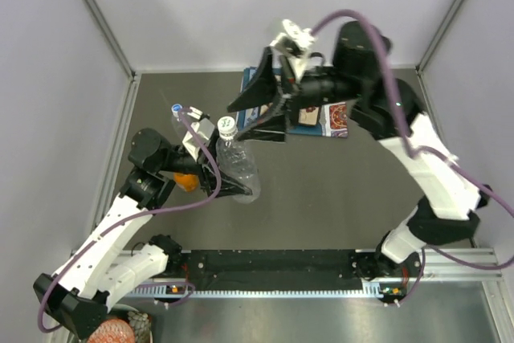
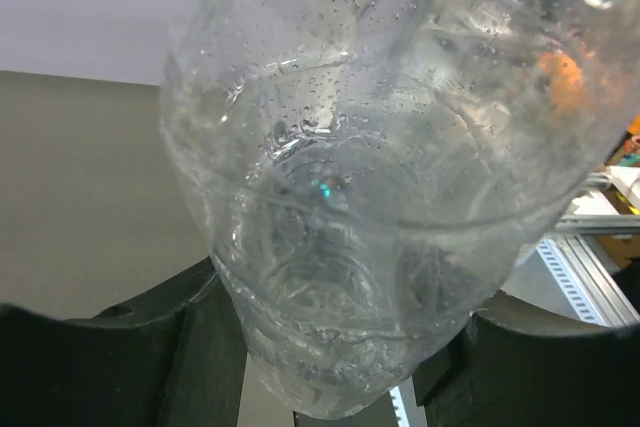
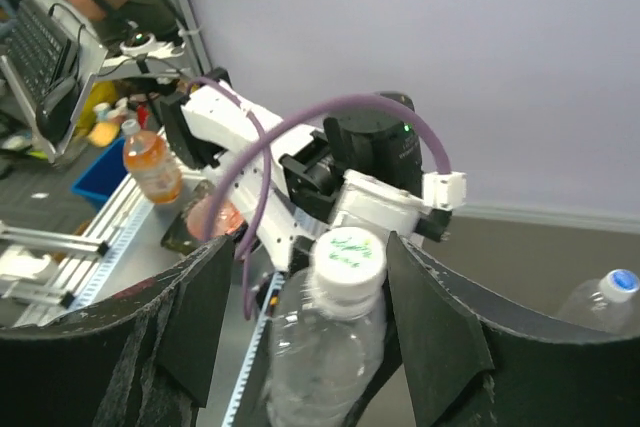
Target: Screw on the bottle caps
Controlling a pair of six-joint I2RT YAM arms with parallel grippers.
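My left gripper (image 1: 225, 186) is shut on a clear plastic bottle (image 1: 239, 168), which has a white cap (image 1: 226, 125) on its top and fills the left wrist view. My right gripper (image 1: 261, 106) is raised to the upper right of that bottle, open and empty. In the right wrist view the capped bottle (image 3: 325, 367) appears below and beyond the open fingers. Behind the left arm stands another clear bottle with a blue cap (image 3: 620, 283), and an orange bottle (image 1: 186, 181) is partly hidden by that arm.
A patterned blue mat (image 1: 336, 122) with items on it lies at the back, partly under my right arm. The middle and right of the grey table (image 1: 337, 190) are free. Walls enclose the sides and back.
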